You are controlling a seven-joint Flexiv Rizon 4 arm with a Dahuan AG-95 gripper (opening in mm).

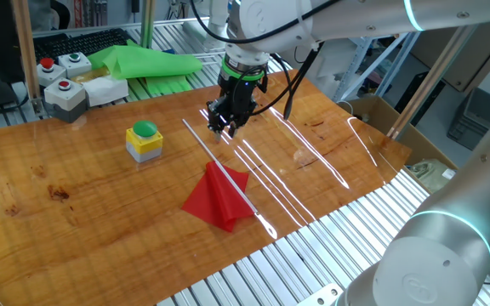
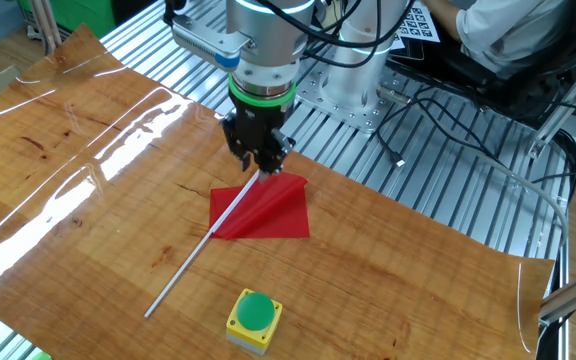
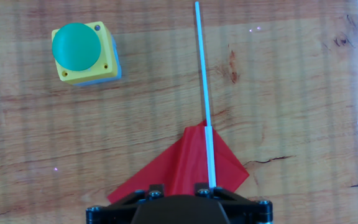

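A red cloth flag (image 1: 218, 197) on a thin white rod (image 1: 203, 147) lies flat on the wooden table. My gripper (image 1: 225, 133) hangs above the table, pointing down, its fingertips apart with nothing visible between them. In the wrist view the gripper shows at the bottom edge, over the red cloth (image 3: 188, 158), hiding its lower part. The rod (image 3: 204, 78) runs up from the cloth, near the right-hand finger. From the second exterior side, the gripper (image 2: 255, 170) overlaps the rod's cloth end.
A yellow box with a green push button (image 1: 145, 130) stands left of the rod. At the back left are several grey button boxes (image 1: 65, 99) and a green cloth (image 1: 151, 63). Much of the left tabletop (image 1: 83, 229) is bare.
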